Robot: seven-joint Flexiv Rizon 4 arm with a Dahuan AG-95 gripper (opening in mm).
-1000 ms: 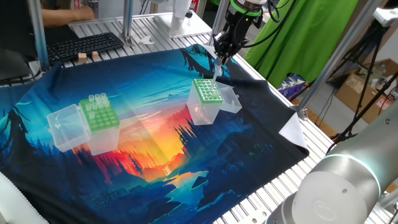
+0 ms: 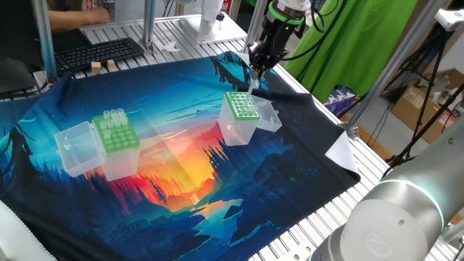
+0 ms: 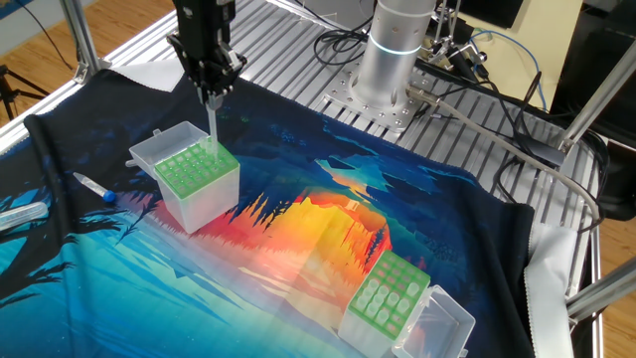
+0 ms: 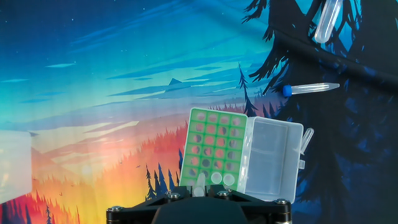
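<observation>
My gripper is shut on a slender clear tube that hangs almost upright. The tube's lower end is at the edge of the green-topped rack box, near one corner of its hole grid; whether it has entered a hole cannot be told. In the wrist view the tube shows between the fingers at the bottom, with two pale round tops beside it in the green grid. A second green-topped rack stands apart on the cloth, with several clear tubes upright in it.
Both boxes have clear lids hanging open, one beside the near rack and one beside the other. A blue-capped tube and another clear tube lie on the cloth. Open cloth separates the racks.
</observation>
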